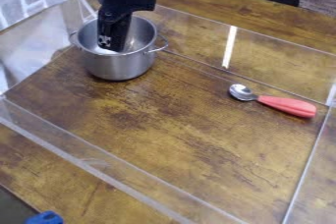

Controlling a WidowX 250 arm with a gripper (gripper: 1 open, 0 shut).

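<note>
The black gripper (113,33) reaches down from the top of the view into a steel pot (118,65) with side handles, at the upper left of the wooden table (157,144). Its fingertips are over or just inside the pot's opening. Whether the gripper is open or shut, and whether anything is between the fingers, is hard to tell. To the right lies a spoon with a red handle (286,105) and a steel bowl end.
A white cloth or sheet (37,51) and white rails border the table at the upper left. A blue object (43,217) is at the bottom left corner. The middle and front of the table are clear.
</note>
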